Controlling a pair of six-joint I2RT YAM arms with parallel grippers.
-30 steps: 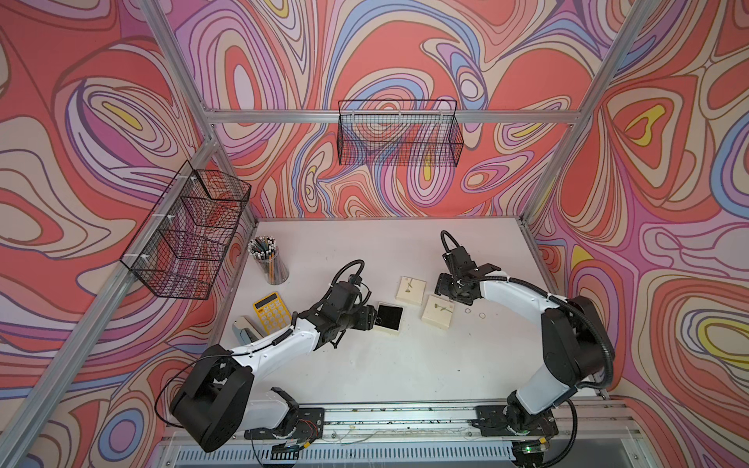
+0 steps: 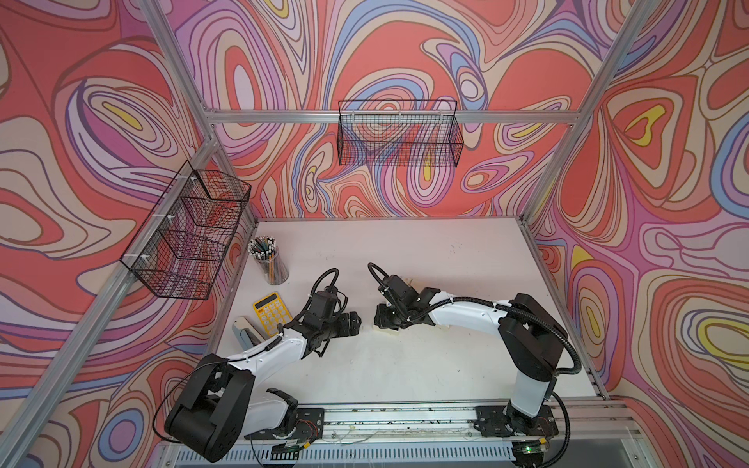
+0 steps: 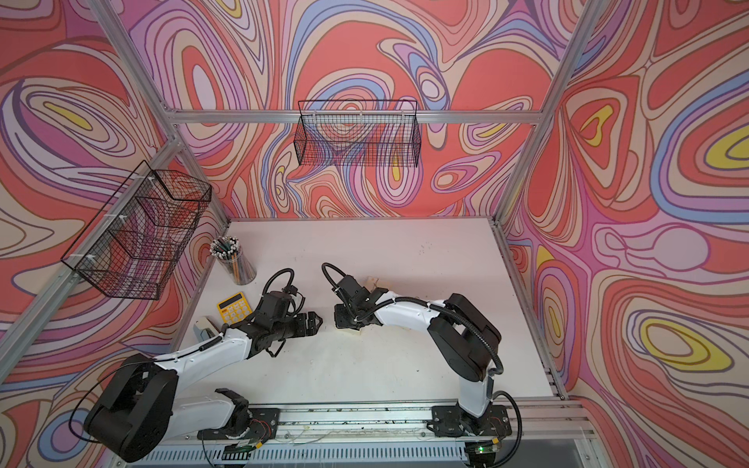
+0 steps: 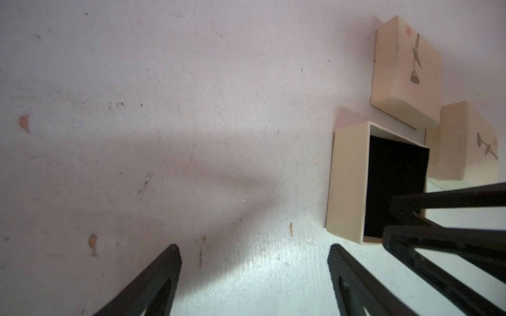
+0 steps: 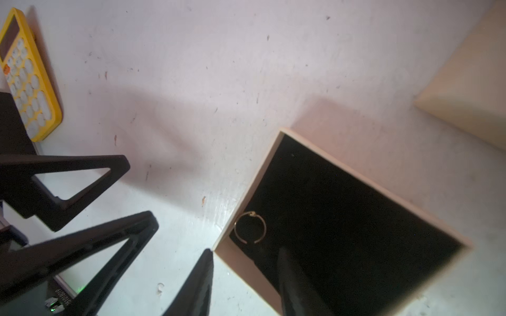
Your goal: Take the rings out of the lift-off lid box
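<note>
A cream open box (image 5: 342, 168) with a black lining lies under my right gripper. One thin gold ring (image 5: 250, 227) rests in its left corner, close to the wall. My right gripper is part open above that corner, its fingers apart and nothing between them; one finger (image 5: 197, 281) is over the wall's outer side, the other over the lining. In the left wrist view the box (image 4: 348, 181) stands at the right, the right gripper's dark fingers (image 4: 453, 197) reaching over it. My left gripper is wide open over bare table, left of the box.
Two closed cream boxes, one farther back (image 4: 411, 68) and one at the right (image 4: 474, 144), stand close to the open box. A yellow calculator (image 2: 272, 313) and a cup of pens (image 2: 269, 261) are at the left. The front table is clear.
My right gripper has swept left from beyond the closed boxes to over the open box, now hiding much of it. The left gripper has drawn back left from the box and opened.
</note>
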